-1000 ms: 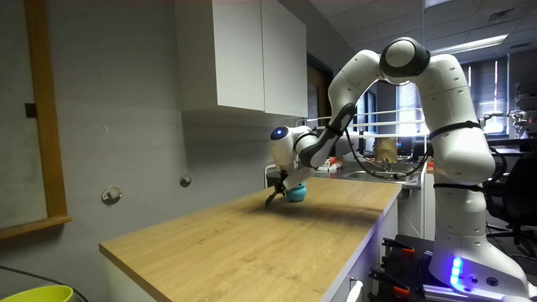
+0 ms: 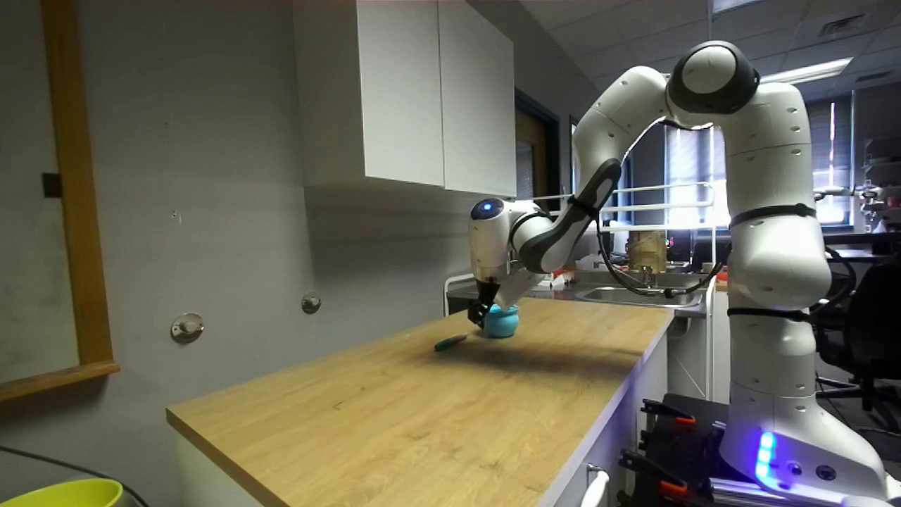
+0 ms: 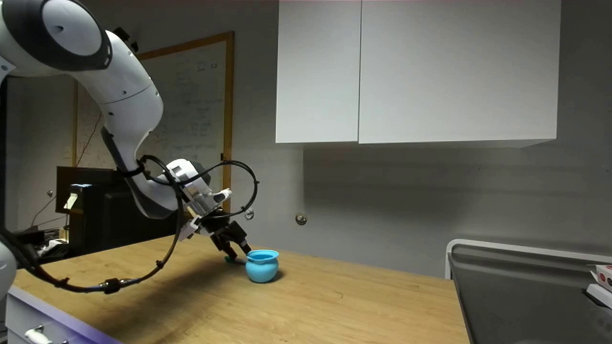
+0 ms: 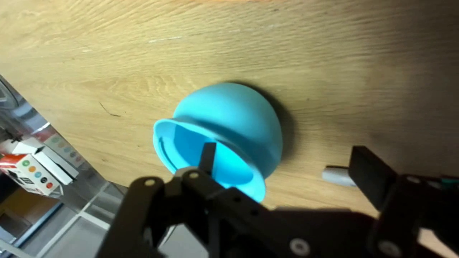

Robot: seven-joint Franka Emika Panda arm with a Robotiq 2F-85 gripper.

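A light blue round pot with a flared rim (image 2: 502,322) is on the wooden counter. Beside it lies a marker with a green part (image 2: 450,342); the wrist view shows its grey end (image 4: 337,175) by my right-hand finger (image 4: 369,174). My gripper is open, tilted low over the counter, with nothing held between its fingers. The other finger overlaps the pot's mouth in that view; whether it reaches inside, I cannot tell. In exterior view 2 the fingertips are just left of the pot (image 3: 262,267), close to its rim.
Most of the wooden counter (image 2: 380,414) is bare. White cabinets (image 3: 421,74) hang above against the wall. Past the counter's far end are a dark surface with a pale rim (image 3: 516,286) and a box with coloured dots (image 4: 32,172).
A second ago the marker stood steeply tilted at the fingertips; now it lies on the counter. The gripper has shifted slightly right and up, and the pot sits slightly farther right.
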